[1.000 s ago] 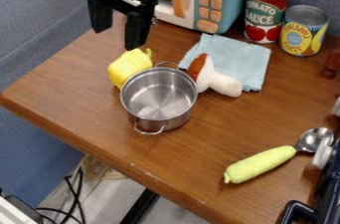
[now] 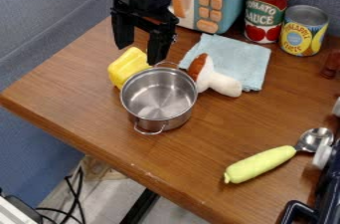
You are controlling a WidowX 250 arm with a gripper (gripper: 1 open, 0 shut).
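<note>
My black gripper [image 2: 139, 43] is open above the back left of the table [image 2: 80, 94], its fingers pointing down with nothing seen between them. Just below it a yellow block [image 2: 126, 65] lies behind a steel pot [image 2: 158, 106]. A white bottle-like object [image 2: 220, 82] with an orange-brown end lies right of the pot, at the edge of a light blue cloth [image 2: 234, 58].
A blue toy microwave [image 2: 210, 1], a red can [image 2: 264, 14] and a yellow can [image 2: 303, 34] stand at the back. A spoon with a pale green handle [image 2: 259, 164] lies front right, beside black objects [image 2: 313, 208]. The left of the table is clear.
My gripper has moved to the right, to just above and behind the yellow block. The objects on the table look unchanged.
</note>
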